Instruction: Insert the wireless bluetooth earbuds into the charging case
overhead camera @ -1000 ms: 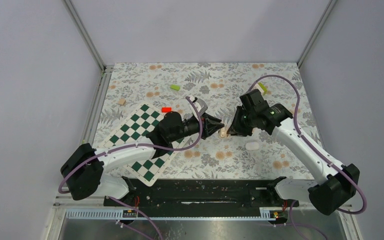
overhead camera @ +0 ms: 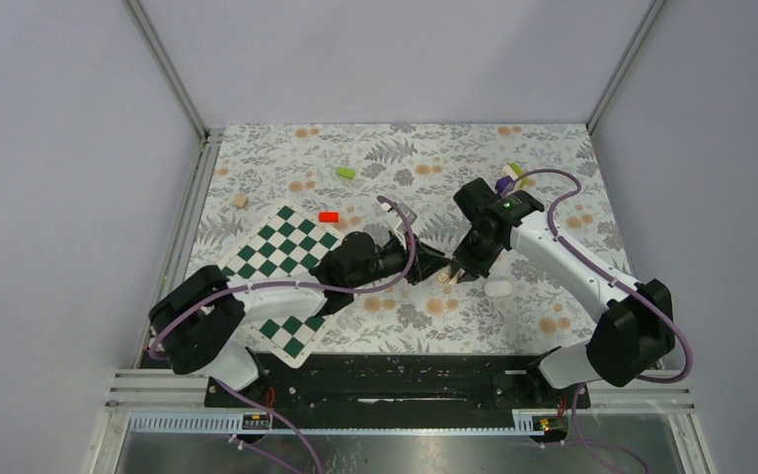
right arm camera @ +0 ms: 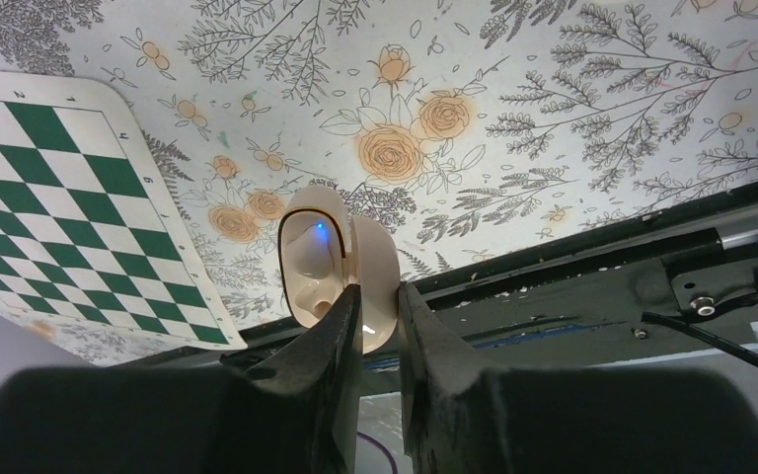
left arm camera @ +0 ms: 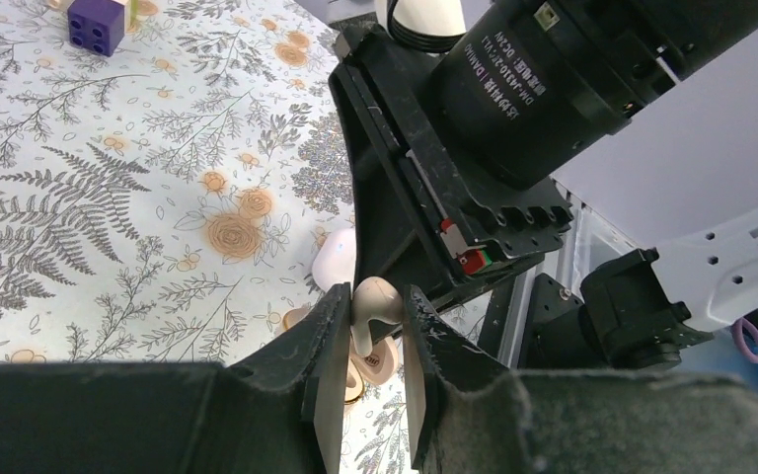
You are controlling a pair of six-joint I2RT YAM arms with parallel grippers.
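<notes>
My left gripper is shut on a white earbud (left arm camera: 376,306), stem downward, held above the open charging case (left arm camera: 378,367). My right gripper is shut on that case (right arm camera: 377,247), whose lid stands open; inside, an earbud with a blue light (right arm camera: 308,252) sits in one compartment, and the other compartment shows as a hollow. In the top view both grippers meet near the centre right of the patterned table (overhead camera: 385,148); the held earbud is too small to tell there.
A green-and-white checkerboard (overhead camera: 276,247) lies at left, with red (overhead camera: 329,216), green (overhead camera: 345,172) and tan blocks (overhead camera: 241,200) nearby. A purple block is at the back right. A pale oval object (overhead camera: 498,288) lies beside the right gripper.
The left arm has moved toward the front and right. The right arm has shifted slightly left, its elbow toward the back; both grippers are closer together.
</notes>
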